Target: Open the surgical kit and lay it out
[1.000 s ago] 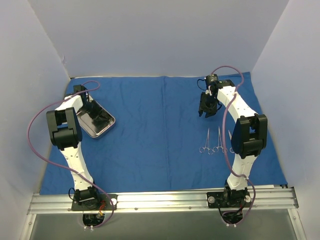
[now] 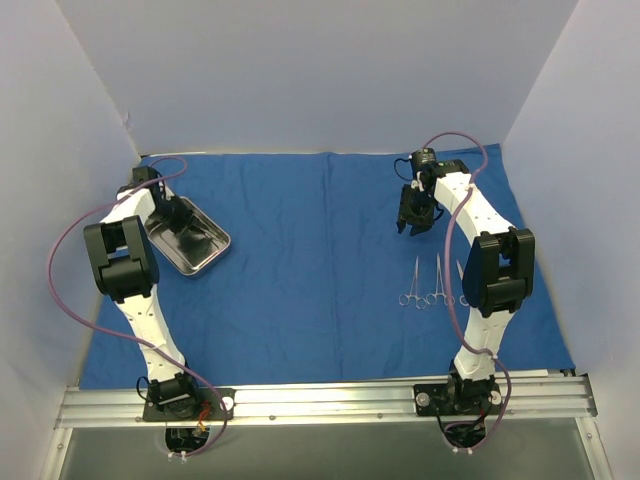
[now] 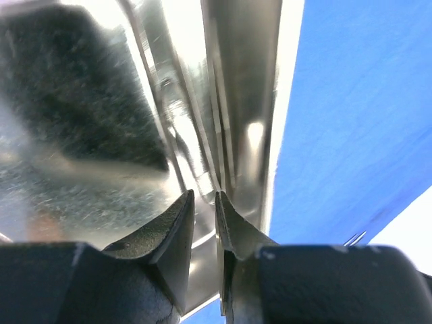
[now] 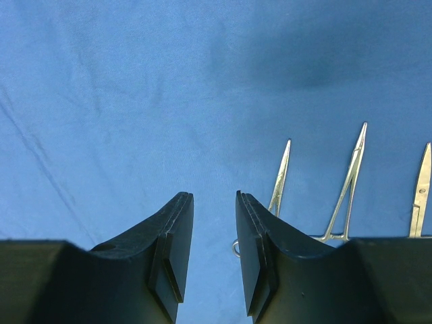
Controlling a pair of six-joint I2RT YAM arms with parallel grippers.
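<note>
The metal tray (image 2: 210,255) sits at the far left of the blue cloth, partly under my left gripper. In the left wrist view that gripper is part open over a shiny, slender metal item (image 3: 185,135) along the tray's side, with no clear grip on it. My right gripper hangs part open and empty over the cloth at the upper right. Below it lie scissor-like instruments: one (image 4: 280,175), a second (image 4: 356,158) and a third with broader blades (image 4: 420,189), in a row.
The blue cloth (image 2: 280,270) is bare across the middle. Grey walls stand at the back and both sides, and a metal rail (image 2: 320,390) runs along the front edge.
My left gripper and arm have shifted slightly to the left over the tray. The right arm and the laid-out instruments have not moved.
</note>
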